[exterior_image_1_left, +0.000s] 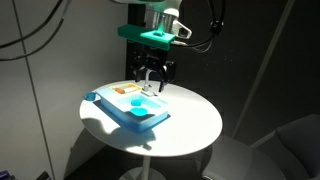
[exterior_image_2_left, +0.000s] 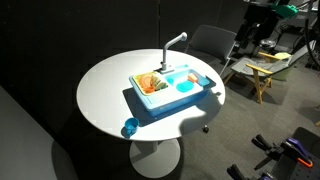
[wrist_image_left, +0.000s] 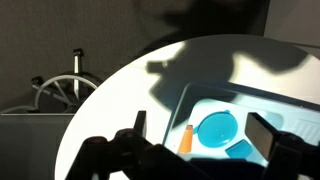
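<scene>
My gripper (exterior_image_1_left: 153, 77) hovers above the toy sink with its fingers open. In the wrist view, its dark fingers (wrist_image_left: 138, 124) stand wide apart with nothing between them. The blue and white toy sink (exterior_image_2_left: 155, 106) rests on the round table. Inside its basin, a cyan plate (wrist_image_left: 217, 129) lies beside an orange piece (wrist_image_left: 186, 140) and a blue piece (wrist_image_left: 239, 149). A yellow rack (exterior_image_2_left: 146, 84) with orange items occupies one end of the sink. Its grey faucet (exterior_image_2_left: 167, 51) rises at the back. A blue cup (exterior_image_2_left: 130, 127) stands on the table outside the sink.
The round white table (exterior_image_2_left: 105, 85) has bare room around the sink, mostly to the right in exterior view 1. Behind it runs a dark wall (wrist_image_left: 100, 25). A dark chair (exterior_image_1_left: 262, 150) and a wooden-framed chair (exterior_image_2_left: 262, 78) stand off the table.
</scene>
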